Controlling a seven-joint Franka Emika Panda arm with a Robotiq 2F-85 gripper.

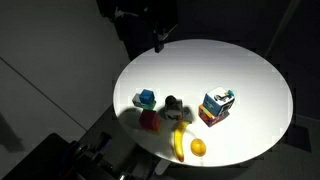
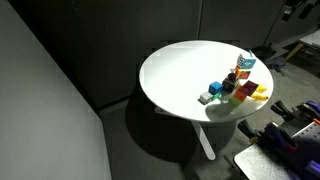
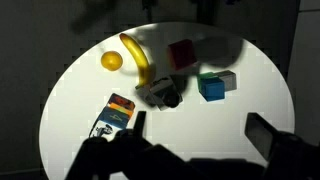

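Note:
My gripper stands open above the round white table [image 3: 215, 125], its dark fingers well apart and nothing between them. On the table in the wrist view are a yellow banana [image 3: 137, 55], an orange [image 3: 112, 61], a dark red block [image 3: 182, 54] and a blue block [image 3: 212, 88] touching green and grey blocks. A small black-and-white item [image 3: 163, 92] lies near the middle; I cannot tell what it is. Left of it is a small printed carton [image 3: 112, 115] in orange, white and blue. In exterior view 1, the arm hangs dark over the table's far edge.
The far half of the table [image 1: 200, 62] is bare in exterior view 1. The objects cluster toward the near side, with the carton [image 1: 217, 102] standing tallest at the right. Dark floor and a grey panel [image 1: 45, 60] lie beyond the table.

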